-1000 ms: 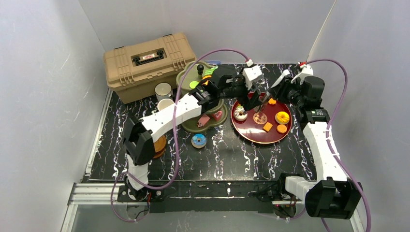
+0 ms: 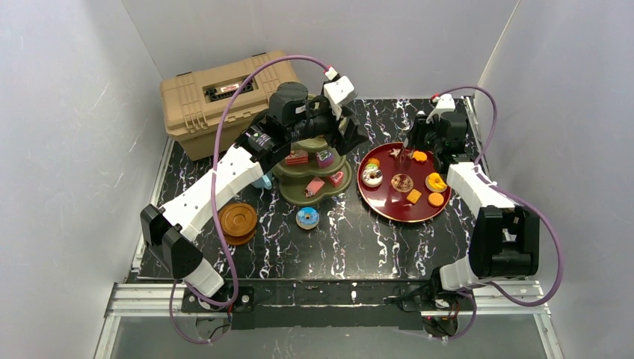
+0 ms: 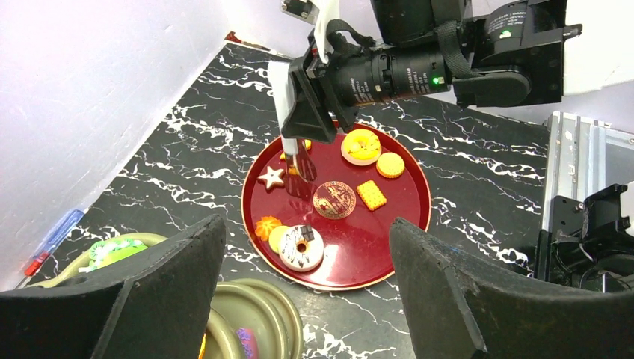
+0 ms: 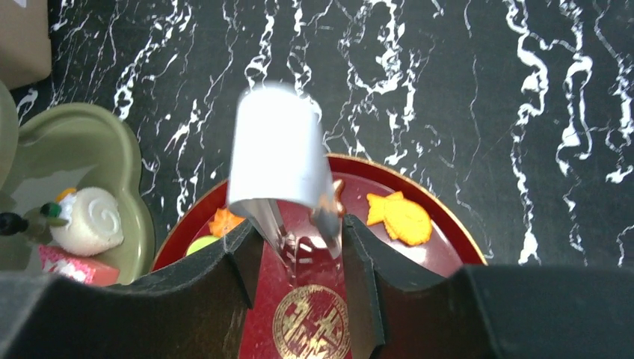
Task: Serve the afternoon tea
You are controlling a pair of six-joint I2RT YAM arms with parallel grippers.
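Observation:
A red tray (image 2: 389, 202) holds pastries, among them a white donut (image 3: 302, 254), yellow donut (image 3: 361, 143), star biscuit (image 3: 271, 178) and square biscuit (image 3: 371, 195). My right gripper (image 2: 416, 131) is over the tray's back, shut on white-handled tongs (image 4: 275, 142) whose metal ends point down at the tray. My left gripper (image 2: 351, 136) hangs over the green tiered stand (image 2: 314, 187), left of the tray; in the left wrist view its fingers are apart, nothing between them. The stand holds boxed sweets and a white roll (image 4: 86, 221), and is partly hidden by my left arm.
A tan case (image 2: 191, 112) fills the back left. Wooden plates (image 2: 238, 221) lie at left, with a blue cup (image 2: 262, 182) behind them. A blue donut (image 2: 307, 218) sits on the marble table, whose front middle (image 2: 329, 254) is clear. Walls border the sides and back.
My left gripper has drawn back leftward from the tray to above the stand. My right arm has shifted left and back, the tongs now more upright over the tray.

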